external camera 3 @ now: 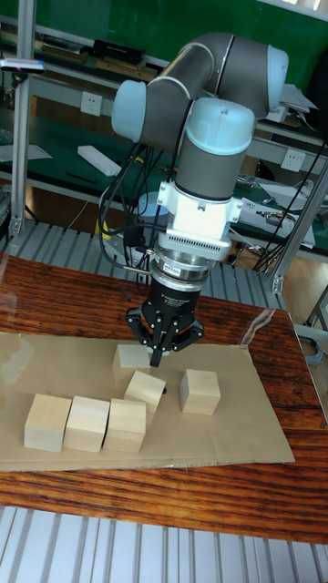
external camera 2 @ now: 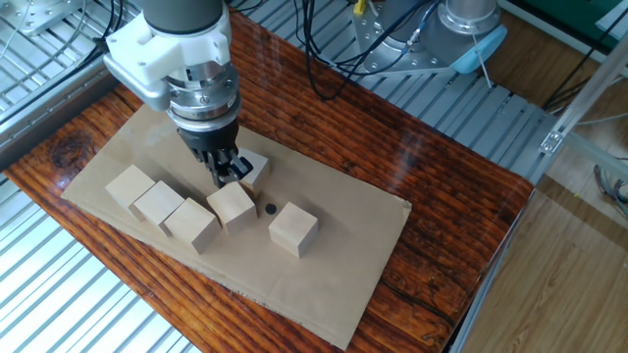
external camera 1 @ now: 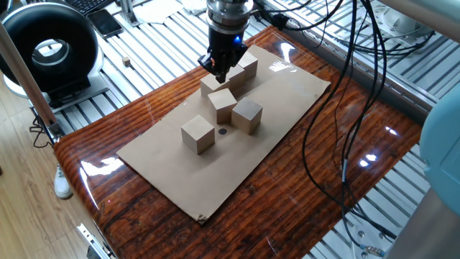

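Note:
Several plain wooden cubes rest on a brown cardboard sheet (external camera 1: pixel 169 169). Three form a row: an end cube (external camera 2: pixel 130 186), a middle cube (external camera 2: pixel 158 204) and another end cube (external camera 2: pixel 192 226). Beside that row lies a turned cube (external camera 2: pixel 233 206). A cube nearer the robot's base (external camera 2: pixel 255 169) is partly hidden by the fingers in exterior view 2. One cube (external camera 2: pixel 293 229) stands apart, across a dark round spot (external camera 2: pixel 271 209). My gripper (external camera 3: pixel 156 360) points down above the cubes, its fingertips together and nothing visible between them. In exterior view 1 the gripper (external camera 1: pixel 221 78) covers part of the row.
The cardboard lies on a glossy brown wooden table (external camera 1: pixel 359 144), with bare cardboard around the group of cubes. Black cables (external camera 1: pixel 309 137) hang by the table's side near the robot. A tiny wooden block (external camera 1: pixel 126 62) sits on the slatted metal surface beyond.

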